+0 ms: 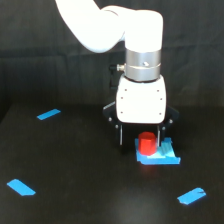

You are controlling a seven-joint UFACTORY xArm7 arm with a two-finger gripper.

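Note:
A small red block point(147, 143) stands low in the camera view, right of the middle. Behind and around its base lies a light blue piece point(170, 159), partly hidden by the red block and the arm. My white gripper point(140, 136) points down just above them, its dark fingers spread apart to either side of the red block. No contact between a finger and the block can be made out. Whether the red block rests on the blue piece or in front of it, I cannot tell.
Blue strips of tape lie flat on the dark table: one at the far left point(48, 114), one at the near left point(20, 187), one at the near right point(191, 196). A black curtain point(40, 60) hangs behind. The table's left and front are clear.

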